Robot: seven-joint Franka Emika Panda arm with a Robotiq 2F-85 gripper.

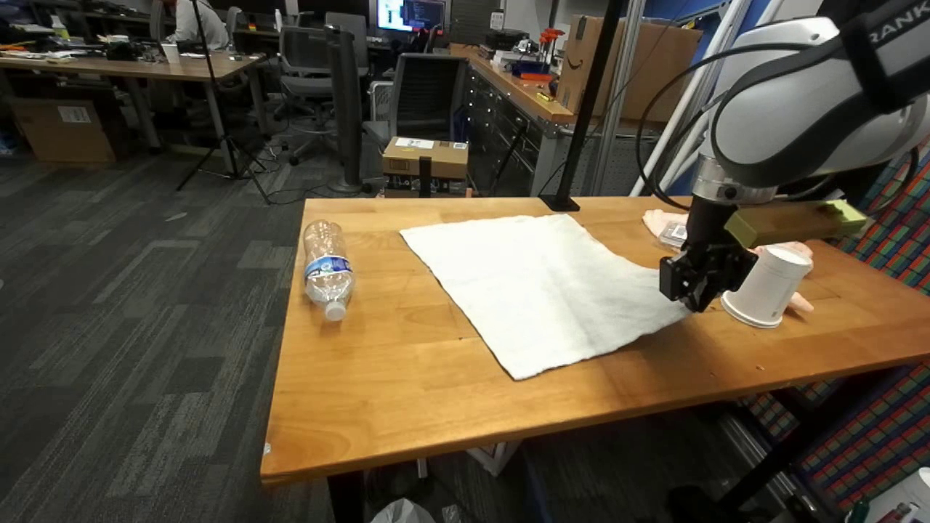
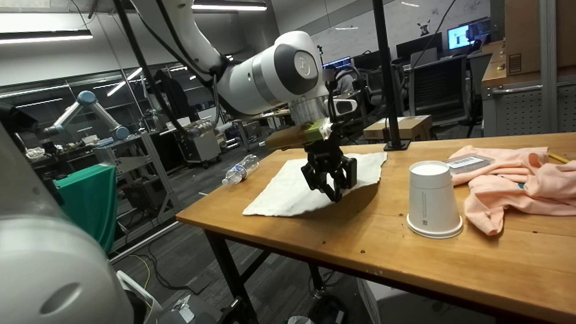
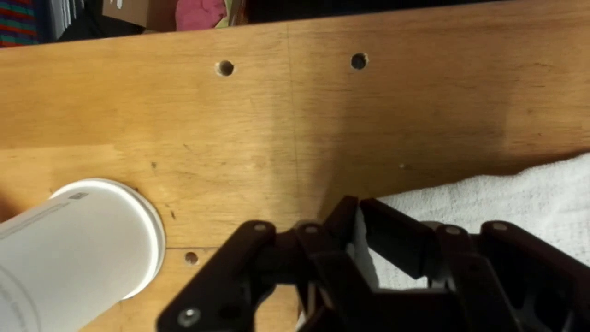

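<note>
A white cloth (image 1: 545, 292) lies spread over the middle of the wooden table. My gripper (image 1: 697, 301) is at its right corner, slightly above the tabletop. In the wrist view the dark fingers of the gripper are shut on that corner, and a fold of the white cloth (image 3: 492, 204) shows between and below them. From the other side, the cloth (image 2: 302, 191) stretches away behind the gripper (image 2: 335, 191). The exact amount of fabric pinched is hidden by the fingers.
An upside-down white paper cup (image 2: 433, 200) stands close beside the gripper, with a crumpled peach cloth (image 2: 507, 183) past it. A clear plastic bottle (image 1: 328, 269) lies at the table's left edge. Bare wood runs along the front.
</note>
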